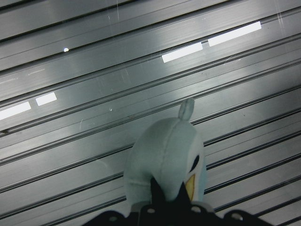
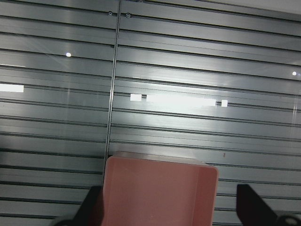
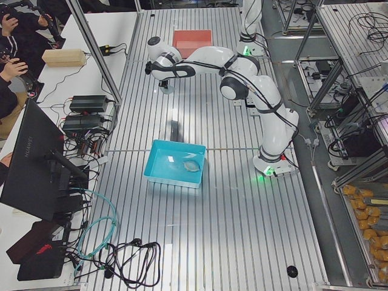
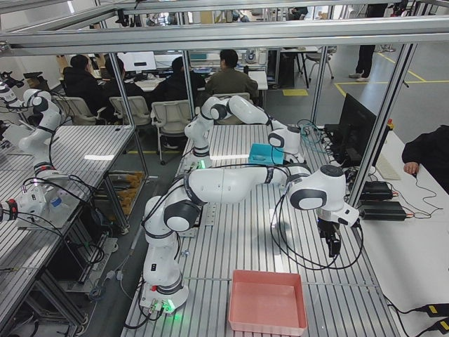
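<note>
A pale mint plush toy (image 1: pixel 155 146) with a dark eye and yellow beak hangs in my left gripper, whose dark fingers are closed on it. In the camera left view it shows small under that gripper (image 3: pixel 165 82), above the grooved metal table. My right gripper (image 4: pixel 331 239) hangs over the table near the red tray (image 4: pixel 265 298); in the right wrist view its fingers stand wide apart with the tray below and nothing visible between them.
A cyan tray (image 3: pixel 163 160) holding a small pale item (image 3: pixel 191 165) sits mid-table. Cables (image 3: pixel 139 267) lie at the near left. A monitor (image 3: pixel 33 157) and metal posts border the workspace. The bare table (image 3: pixel 230 212) is mostly clear.
</note>
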